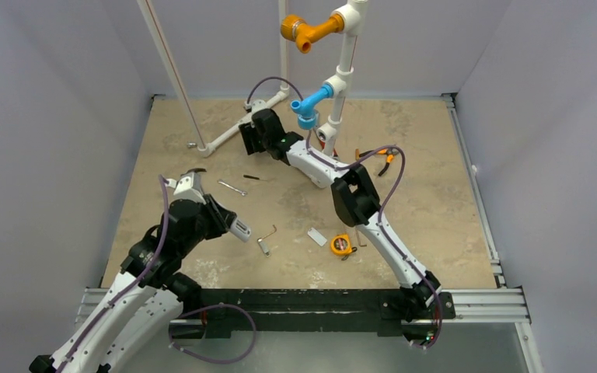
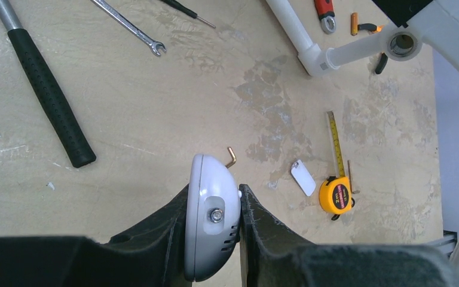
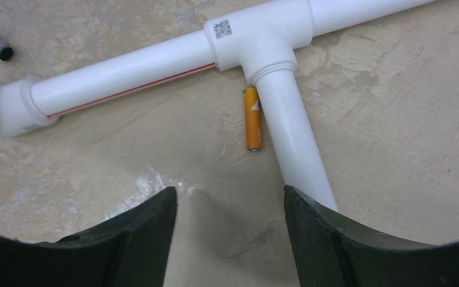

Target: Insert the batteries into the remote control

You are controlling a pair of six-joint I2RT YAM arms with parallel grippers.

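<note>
A white remote control (image 2: pixel 212 215) is clamped upright between the fingers of my left gripper, its end with a screw showing in the left wrist view. From above, the slotted face of the remote (image 1: pixel 240 229) juts out past that gripper. An orange battery (image 3: pixel 253 119) lies on the floor in the right wrist view, close against a white pipe. My right gripper is open, its fingers either side of empty floor, with the battery ahead of them. A second orange cylinder, likely a battery (image 2: pixel 354 24), lies near the pliers. The flat white piece (image 2: pixel 303 177) looks like the battery cover.
White pipes (image 3: pixel 125 75) join in a tee around the battery. A hammer (image 2: pixel 51 95), a wrench (image 2: pixel 130 27), a screwdriver (image 2: pixel 182 9) and a tape measure (image 2: pixel 336 195) lie about. Bare floor stretches across the middle.
</note>
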